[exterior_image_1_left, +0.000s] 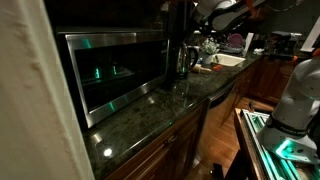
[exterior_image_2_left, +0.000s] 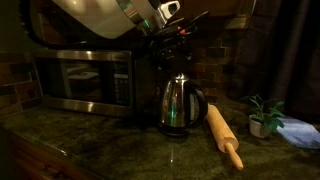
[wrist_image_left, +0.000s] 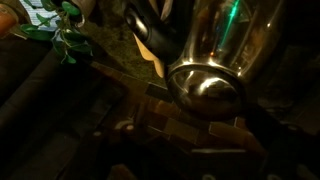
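A shiny steel kettle (exterior_image_2_left: 180, 107) with a dark handle stands upright on the dark counter. Just above its lid in exterior view 2 is my gripper (exterior_image_2_left: 176, 40), pointing down from the white arm. In the wrist view, the kettle's rounded metal (wrist_image_left: 208, 85) fills the upper middle and its dark handle is at upper left. The dark, dim fingers of the gripper are spread apart along the lower part of that view, with nothing seen between them. Whether they touch the kettle cannot be made out.
A wooden rolling pin (exterior_image_2_left: 222, 136) lies right of the kettle, close to it. Beyond it are a small potted plant (exterior_image_2_left: 262, 120) and a pale cloth (exterior_image_2_left: 298, 132). A microwave (exterior_image_2_left: 92, 82) stands to the left. The counter's front stretch (exterior_image_1_left: 140, 125) is clear.
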